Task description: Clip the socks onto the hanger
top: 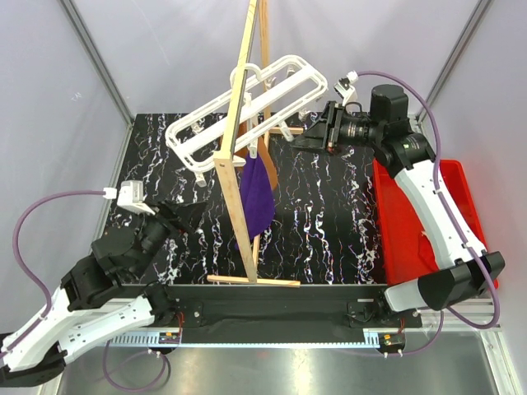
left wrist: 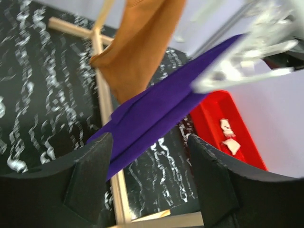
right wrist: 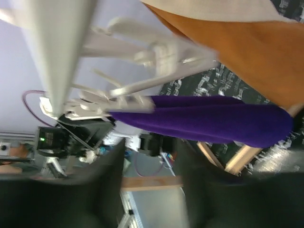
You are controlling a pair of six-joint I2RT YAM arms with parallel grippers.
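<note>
The white clip hanger (top: 247, 111) hangs tilted from the wooden stand. A purple sock (top: 257, 202) hangs below its clips, and an orange sock (top: 268, 160) hangs beside it, partly hidden by the beam. In the left wrist view, the purple sock (left wrist: 147, 118) and orange sock (left wrist: 137, 45) are beyond my left gripper, which is open and empty, apart from both. To the right of the hanger, near its end clip, is my right gripper (top: 306, 138). The right wrist view shows its blurred fingers (right wrist: 110, 173) apart, holding nothing, with the purple sock (right wrist: 213, 118) beyond.
The upright wooden beam (top: 235, 197) of the stand rises between my arms, its foot (top: 254, 281) near the front edge. A red bin (top: 387, 239) stands at the right, holding small pale items (left wrist: 231, 145). Dark marbled table (top: 329, 222) lies clear between stand and bin.
</note>
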